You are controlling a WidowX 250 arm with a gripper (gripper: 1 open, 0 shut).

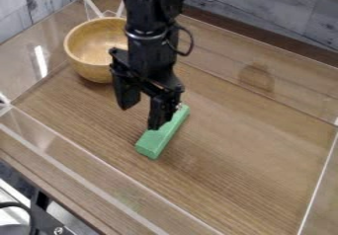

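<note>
My gripper (pixel 145 109), a black arm with two lower prongs, hangs over the middle of the wooden surface, open as far as shows. A green block (pixel 161 132) lies just below and right of it, long side slanting toward the upper right. A tan bowl (pixel 101 43) sits at the upper left, partly behind the arm.
Bare wooden surface (pixel 258 150) fills the right side and front. A dark curved object (pixel 20 219) shows at the lower left edge.
</note>
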